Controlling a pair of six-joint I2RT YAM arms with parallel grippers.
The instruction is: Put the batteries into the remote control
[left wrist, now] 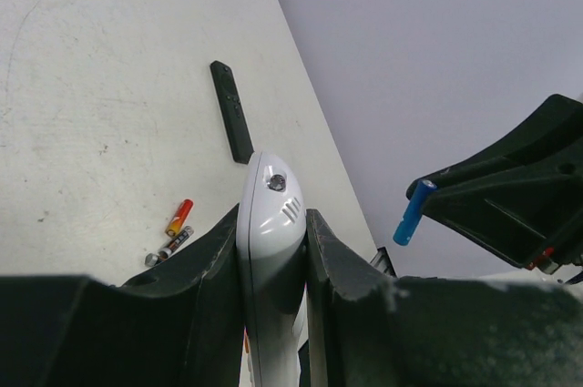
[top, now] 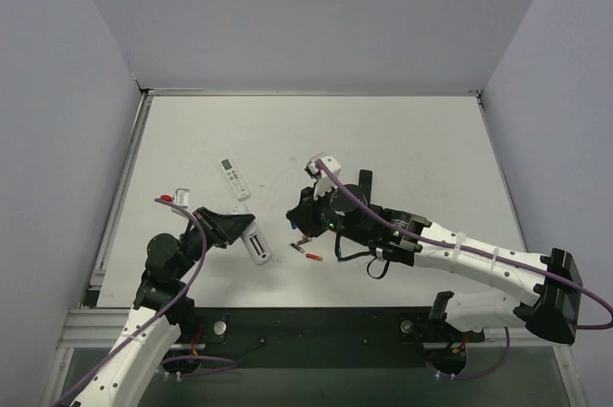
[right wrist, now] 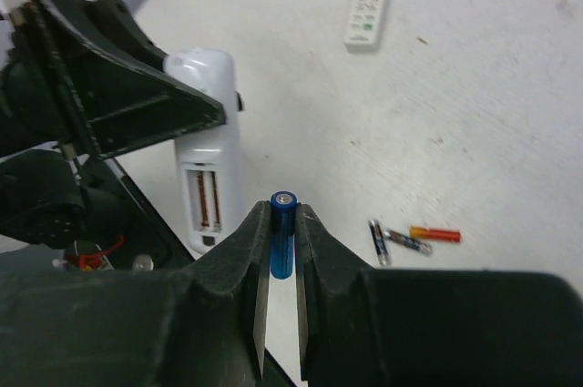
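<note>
The white remote (top: 257, 245) has its battery bay facing up in the top view. My left gripper (top: 239, 224) grips it; in the left wrist view it rises between the fingers. The bay (right wrist: 208, 200) shows in the right wrist view. My right gripper is shut on a blue battery (left wrist: 414, 212), held upright in the air to the right of the remote. Loose orange and dark batteries (right wrist: 435, 234) lie on the table beside the remote.
A second white remote (top: 234, 178) lies behind, on the left. A black bar-shaped object (left wrist: 232, 112) lies at the right, behind my right arm. The back of the table is clear. Walls stand on both sides.
</note>
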